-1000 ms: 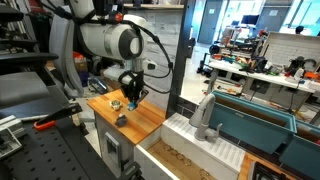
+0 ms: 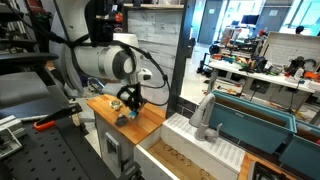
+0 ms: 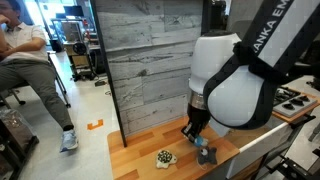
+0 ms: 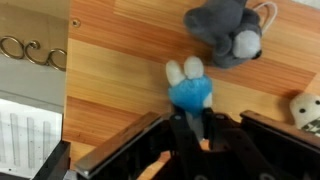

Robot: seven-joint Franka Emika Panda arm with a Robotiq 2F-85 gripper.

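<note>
A blue plush toy with white ears (image 4: pixel 190 88) sits at the fingertips of my gripper, which is shut on it. Its lower part is hidden by the fingers. In exterior view 2 my gripper (image 3: pixel 193 137) is low over the wooden top (image 3: pixel 135 158), with the blue toy (image 3: pixel 190 130) partly covered. Exterior view 1 shows the gripper (image 2: pixel 134 107) close above the wood, blue showing at its tip. Whether the toy touches the wood cannot be told.
A grey plush toy (image 4: pixel 228 30) lies close beside the blue one, and a pale spotted plush (image 4: pixel 306 110) is on its other side. An open white drawer (image 2: pixel 186 160) adjoins the wooden top. A grey plank wall (image 3: pixel 155 75) stands behind.
The arm has come down over the last second, bringing the gripper lower toward the wooden top. The plush toys beside it and the drawer look unmoved.
</note>
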